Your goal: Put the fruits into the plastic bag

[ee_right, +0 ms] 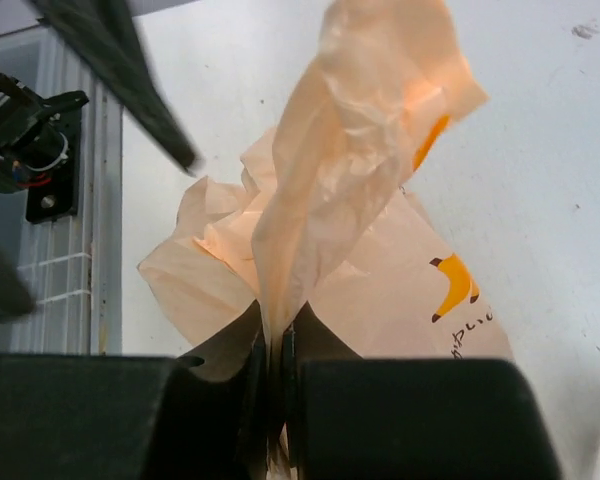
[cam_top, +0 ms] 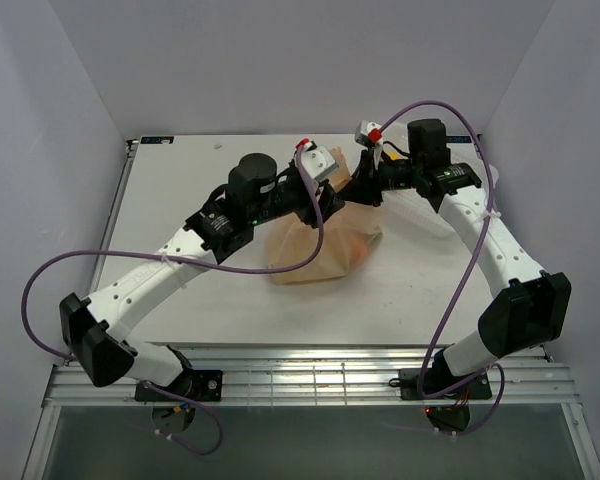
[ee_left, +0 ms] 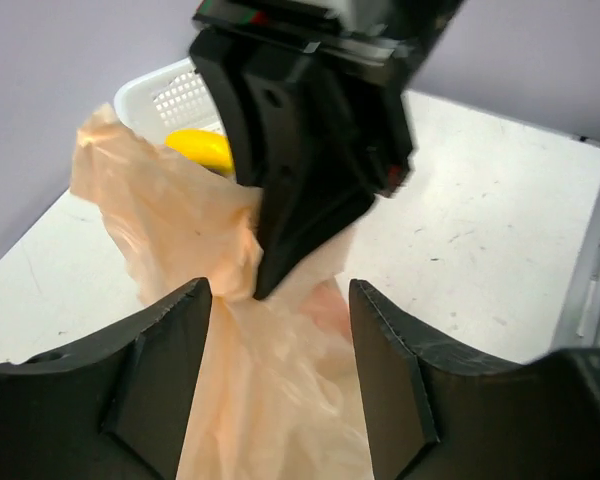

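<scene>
The peach plastic bag (cam_top: 315, 255) stands crumpled in the table's middle, a banana printed on it in the right wrist view. My right gripper is shut on the bag's gathered upper edge (ee_right: 320, 200). My left gripper is part open just left of the right gripper in the top view; in its own view the bag is behind its fingertips, and whether it touches is unclear. A yellow fruit (ee_left: 197, 145) shows in the white basket (ee_left: 140, 100) behind the bag. The bag's inside is hidden.
The white basket sits at the table's right back, partly under the right arm. The table (cam_top: 170, 180) is clear at the left and front right. Grey walls bound the back and sides.
</scene>
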